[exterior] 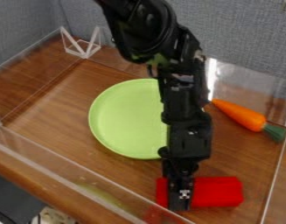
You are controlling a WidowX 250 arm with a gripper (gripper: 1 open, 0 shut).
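The black arm reaches down from the top of the camera view to the front right of the box. Its gripper is low over a red cylindrical object, covering that object's left part. Whether the fingers are open or closed on it cannot be made out. A green plate lies left of the arm. An orange carrot with a green top lies at the back right.
Clear walls surround the wooden floor, which has free room on the left. A white frame-like bracket stands at the back left corner.
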